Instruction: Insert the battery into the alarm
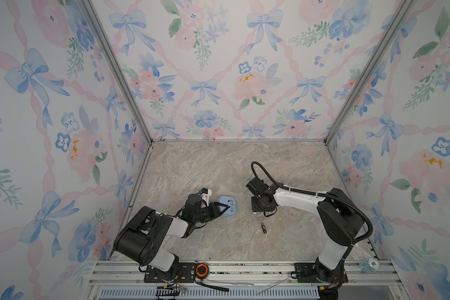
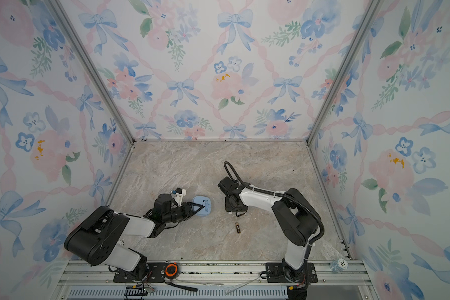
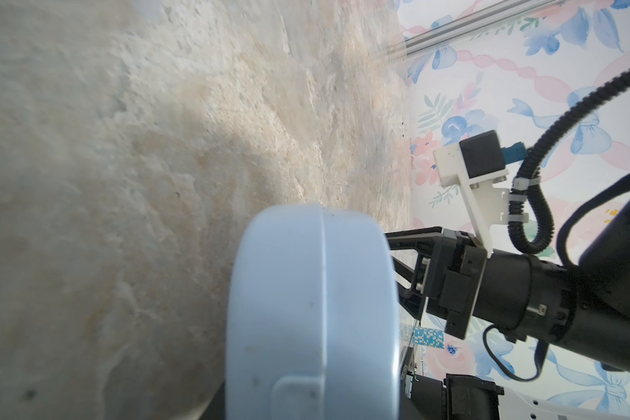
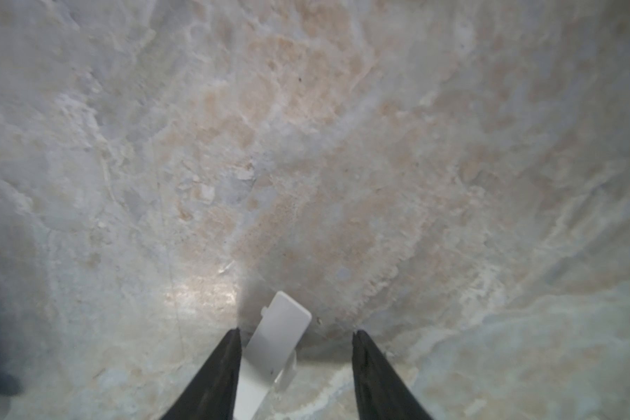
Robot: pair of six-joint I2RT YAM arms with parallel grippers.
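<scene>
The pale blue alarm [image 1: 228, 212], a rounded block, is gripped by my left gripper [image 1: 221, 206] on the left-middle of the table; it fills the lower middle of the left wrist view [image 3: 315, 301]. A small black-and-copper battery [image 1: 263, 228] lies on the table to the front right of the alarm. My right gripper points down at the table with its fingers apart. Between them, nearer the left finger, is a small white oblong piece [image 4: 278, 336], with a clear gap to the right finger. Only dark parts of my left fingers show in the left wrist view.
The right arm's black wrist [image 1: 262, 199] and looped hose stand behind the battery. A red-orange tape measure [image 1: 201, 270] sits on the front rail. Wallpapered walls surround the table, whose back half is clear.
</scene>
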